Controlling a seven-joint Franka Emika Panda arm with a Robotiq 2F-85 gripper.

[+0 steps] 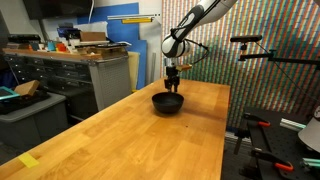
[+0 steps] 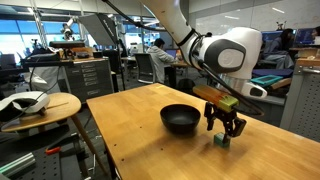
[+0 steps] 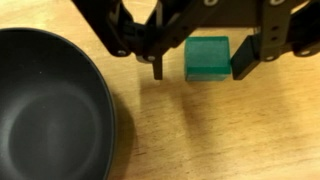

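Note:
A green cube [image 3: 207, 60] rests on the wooden table, its far part hidden under my gripper in the wrist view. My gripper is pointed down over it, part open, one finger on each side. A gap shows between the cube and the left finger; the right finger [image 3: 243, 62] is close against the cube or touching it, I cannot tell which. In exterior view 2 the cube [image 2: 222, 141] appears small and dark below the gripper [image 2: 226, 128]. Exterior view 1 shows the gripper [image 1: 172, 86] behind the bowl, with the cube hard to make out.
A black bowl [image 2: 181, 119] stands on the table beside the cube, empty as far as the wrist view shows its inside. The wooden table [image 1: 110, 135] is otherwise largely clear. A small yellow patch [image 1: 28, 160] lies near its front left corner.

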